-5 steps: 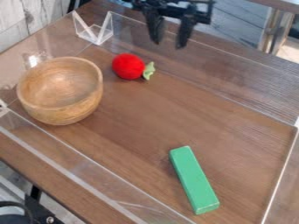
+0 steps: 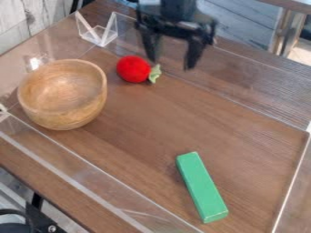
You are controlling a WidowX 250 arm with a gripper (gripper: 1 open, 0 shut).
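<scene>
My black gripper (image 2: 172, 45) hangs blurred at the top centre, above the back of the table, with its finger parts spread and nothing visible between them. Below and left of it a red tomato-like object (image 2: 134, 68) with a green top lies on the wooden table. A wooden bowl (image 2: 61, 100) stands at the left. A green block (image 2: 202, 187) lies at the lower right.
A clear angular holder (image 2: 97, 29) sits at the back left. Transparent edging runs along the table's sides (image 2: 286, 196). The middle and back right of the table (image 2: 206, 118) are bare.
The gripper has come down from the top edge and is now more blurred. The objects on the table have not moved.
</scene>
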